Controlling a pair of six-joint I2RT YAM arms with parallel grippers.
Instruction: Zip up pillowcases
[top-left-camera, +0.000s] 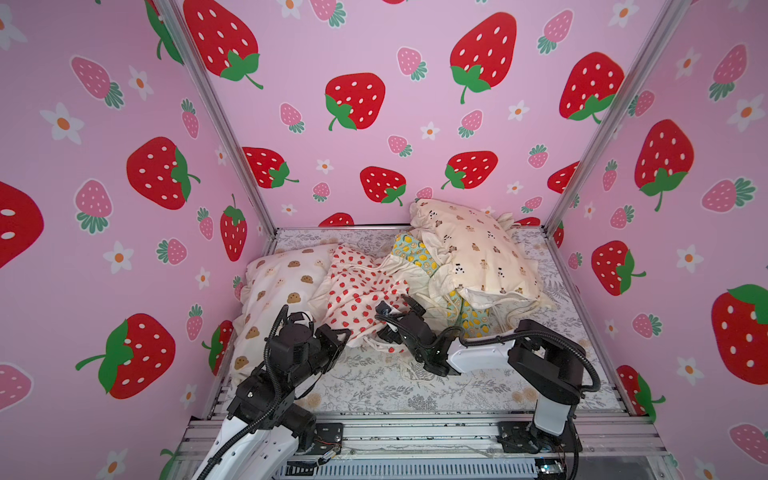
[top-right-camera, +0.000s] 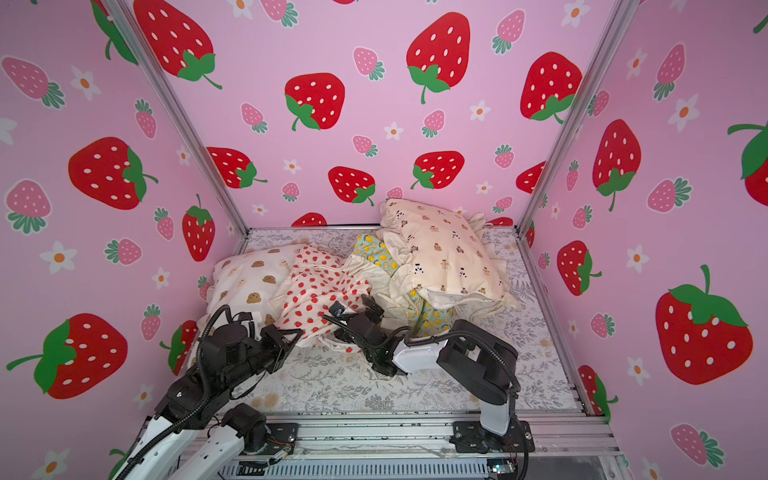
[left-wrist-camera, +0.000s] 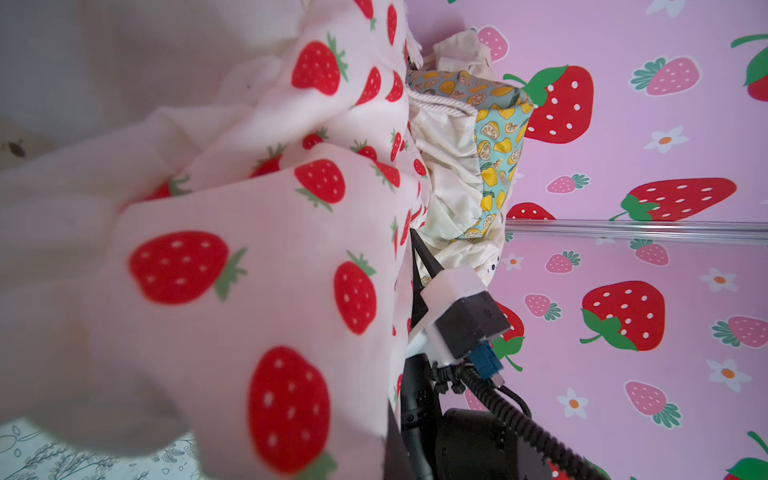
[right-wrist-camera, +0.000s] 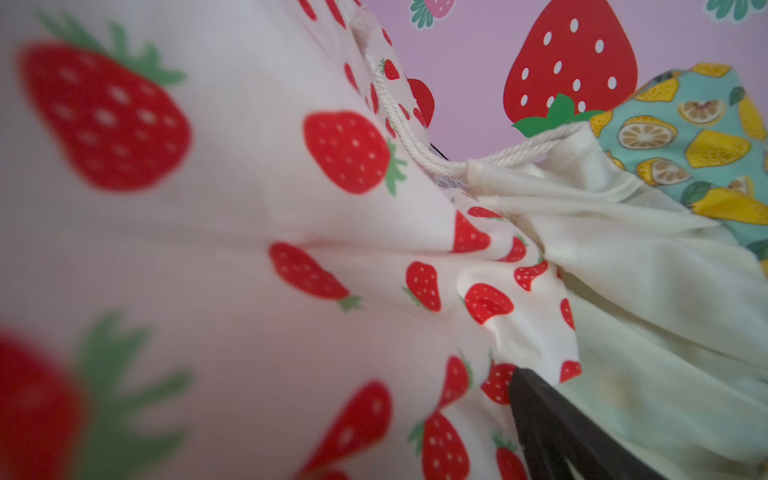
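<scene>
The strawberry-print pillowcase (top-left-camera: 364, 284) lies crumpled in the middle, its near part reaching toward both grippers; no zipper can be made out. At its near left edge my left gripper (top-left-camera: 346, 333) is shut; close cloth fills much of the left wrist view and hides whatever is between its fingers. My right gripper (top-left-camera: 394, 318) stands open over the pillowcase's near right edge, its fingers spread. One dark finger (right-wrist-camera: 552, 424) shows against the strawberry cloth (right-wrist-camera: 384, 304) in the right wrist view. From the left wrist, the right gripper's fingers (left-wrist-camera: 426, 254) appear beyond the fabric.
A cookie-print pillow (top-left-camera: 276, 280) lies left, partly under the left arm. To the right, a cream bear-print pillow (top-left-camera: 480, 256) rests on lemon-print fabric (top-left-camera: 473, 318). A white cord (right-wrist-camera: 424, 160) runs along the strawberry case. The front of the patterned floor (top-left-camera: 360, 392) is clear.
</scene>
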